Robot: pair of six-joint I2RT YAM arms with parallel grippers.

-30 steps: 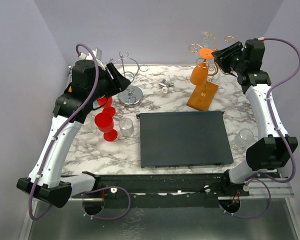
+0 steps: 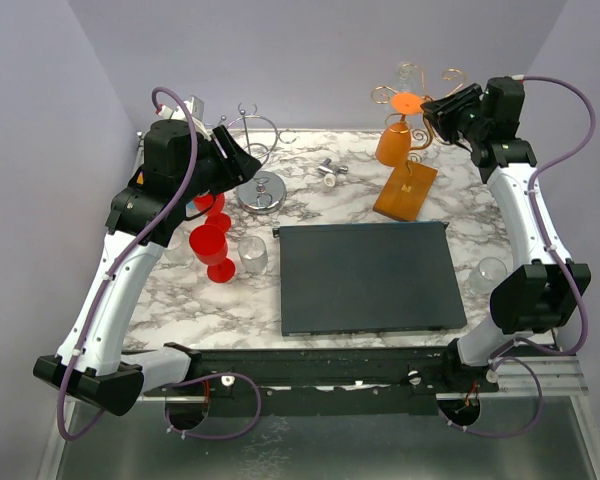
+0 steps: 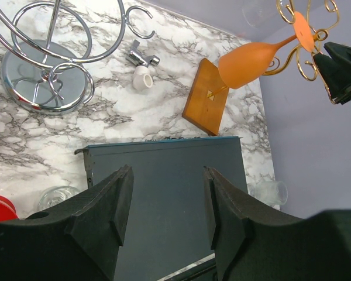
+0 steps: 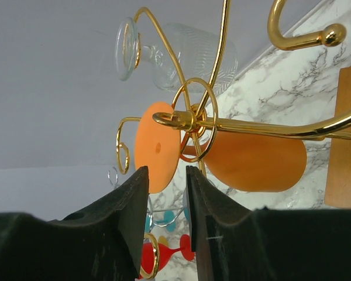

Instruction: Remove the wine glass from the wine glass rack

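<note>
An orange wine glass [image 2: 392, 146] hangs bowl-down on the gold wine glass rack [image 3: 288, 58], which stands on a wooden base [image 2: 408, 190]. A clear glass [image 4: 190, 55] hangs on the same rack. My right gripper [image 2: 431, 108] is at the rack's top, beside the orange foot. In the right wrist view its fingers [image 4: 136, 199] stand partly open, with the lower edge of the orange foot [image 4: 158, 149] showing between the tips; contact cannot be told. My left gripper stands open and empty above the left side of the table.
A silver rack [image 2: 261, 190] stands at the left, with red glasses [image 2: 209, 243] and a clear tumbler [image 2: 252, 255] near it. The dark panel [image 2: 370, 280] fills the middle front. A small metal fitting [image 2: 330, 173] lies behind it. Another clear glass [image 2: 488, 275] is at the right.
The gold rack's top and the orange glass have shifted slightly left, and my right gripper has moved a little left with them. The left arm has not moved.
</note>
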